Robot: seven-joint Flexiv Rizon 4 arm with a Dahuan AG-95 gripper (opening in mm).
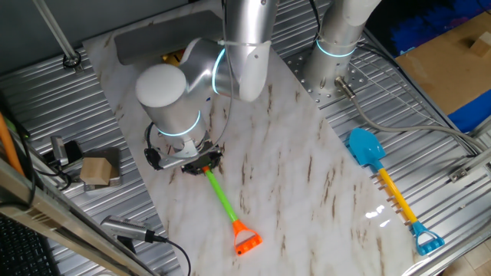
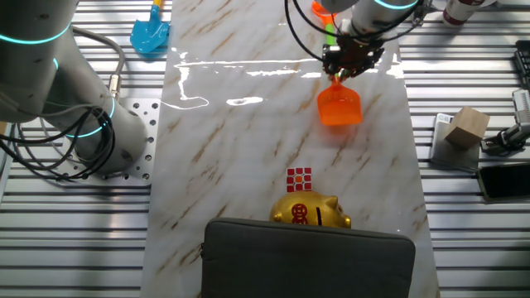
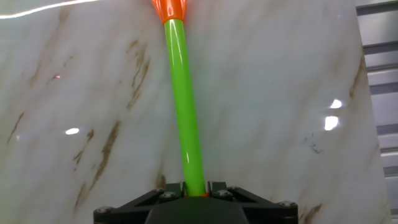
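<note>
A toy shovel with a green shaft (image 1: 221,193), an orange handle (image 1: 247,239) and an orange scoop (image 2: 339,106) lies across the marble-patterned board. My gripper (image 1: 203,162) is shut on it near the scoop end of the shaft. In the wrist view the green shaft (image 3: 185,112) runs up and away from between the fingertips of the gripper. The arm covers the scoop in exterior view 1, while exterior view 2 shows it jutting out past the gripper. Whether the shovel is clear of the surface I cannot tell.
A blue-and-yellow shovel (image 1: 390,188) lies at the board's right edge. A red-faced cube (image 2: 299,179), a golden piggy bank (image 2: 310,209) and a dark grey case (image 2: 306,261) stand at the far end. A wooden block (image 1: 96,171) sits off the board's left side.
</note>
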